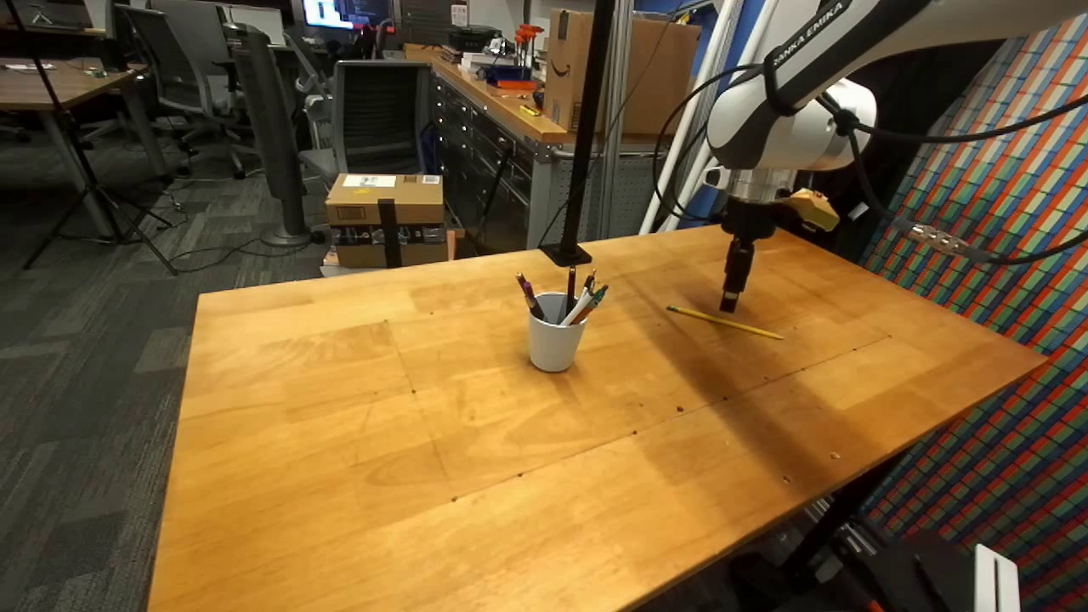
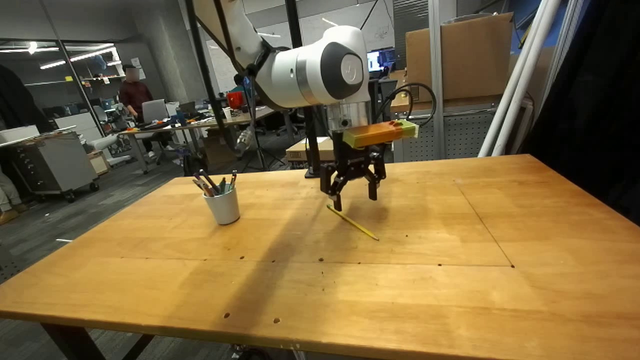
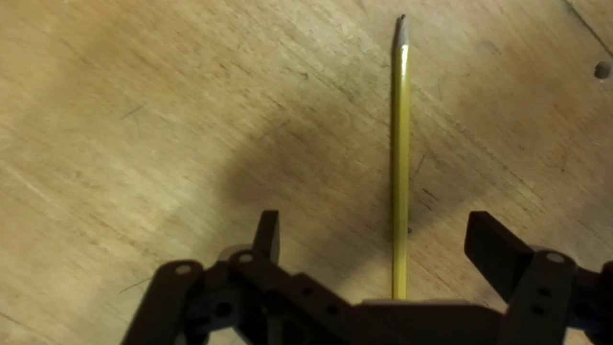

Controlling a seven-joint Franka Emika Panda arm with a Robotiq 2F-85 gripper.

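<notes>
A yellow pencil [image 1: 726,322] lies flat on the wooden table. Above it hangs my gripper [image 2: 355,203], open, its fingers wide apart and pointing down. In the wrist view the pencil [image 3: 401,166] runs lengthwise through the space between the fingertips, nearer the right finger, with its sharpened tip at the top. Its other end is hidden behind the gripper's body. Nothing is held. A white cup [image 1: 553,342] with several pens and markers stands upright on the table, left of the pencil in both exterior views; the cup [image 2: 223,207] is well apart from the gripper.
A black pole on a base plate [image 1: 566,254] rises at the table's back edge. Cables [image 1: 954,133] hang along the arm. Most of the tabletop [image 1: 337,439] is bare, and its surface around the pencil is clear.
</notes>
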